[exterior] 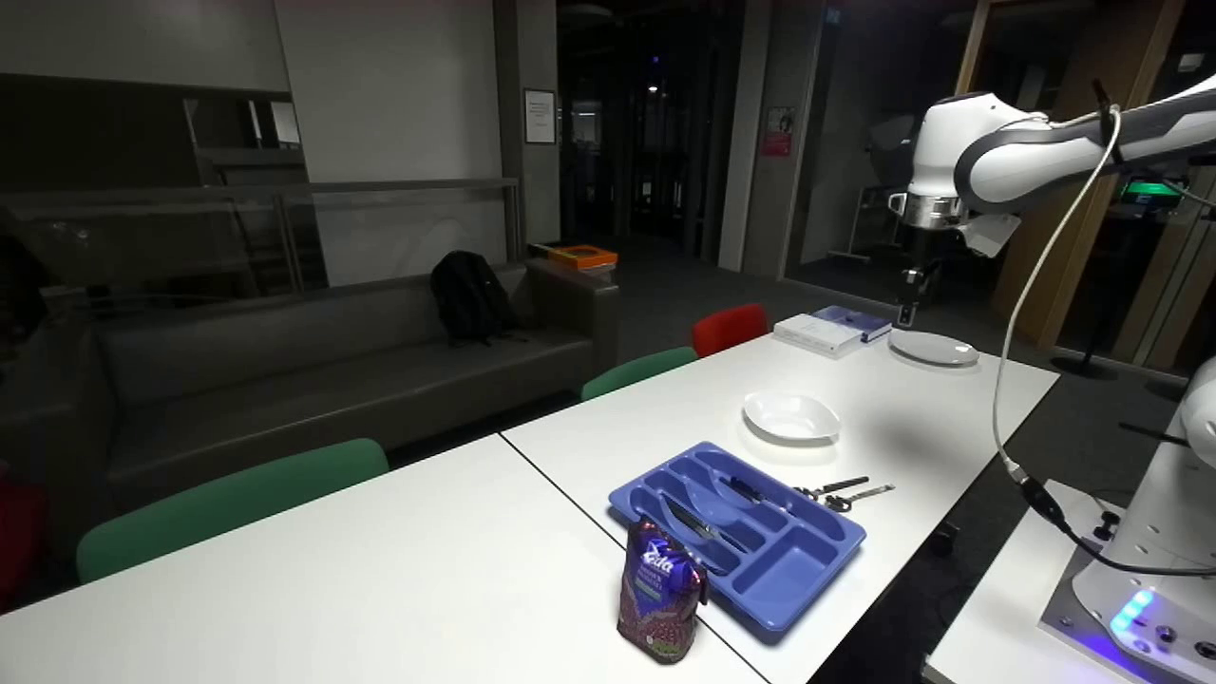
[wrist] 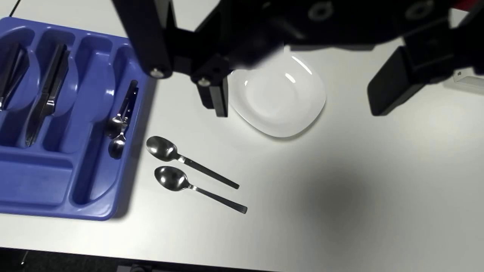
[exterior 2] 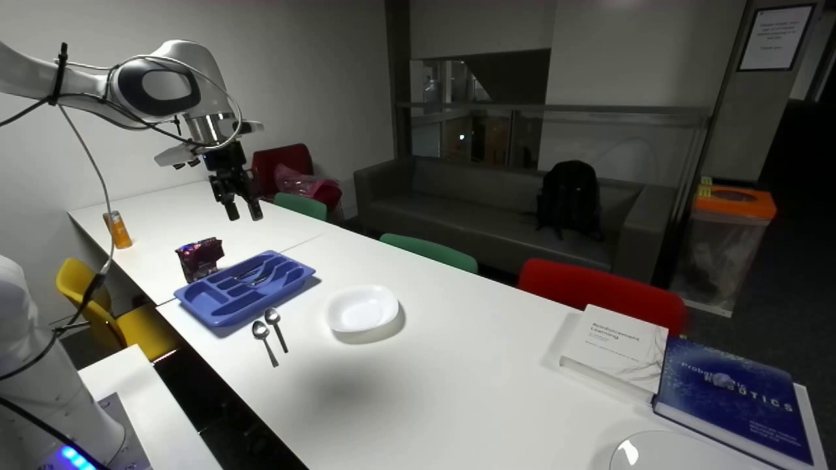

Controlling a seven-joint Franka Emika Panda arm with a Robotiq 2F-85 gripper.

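High over the table, my gripper is open, its two fingers well apart and nothing between them. Below it in the wrist view lies an empty white bowl [wrist: 281,97]. Two metal spoons lie side by side on the bare table: an upper spoon [wrist: 162,149] and a lower spoon [wrist: 171,178]. They rest between the bowl and the blue cutlery tray [wrist: 68,159]. Inside that tray are knives [wrist: 45,97] and other dark-handled cutlery in the left compartments, with small spoons [wrist: 116,144] in the rightmost one. The same tray [exterior 2: 247,286] and bowl [exterior 2: 362,308] appear in exterior view 2.
A dark purple bag [exterior: 661,593] stands against the tray's side. At the table's far end are a white book [exterior 2: 615,344], a blue book [exterior 2: 733,398] and a plate [exterior: 932,348]. An orange bottle [exterior 2: 117,230] stands at the opposite end. Much of the tabletop is clear.
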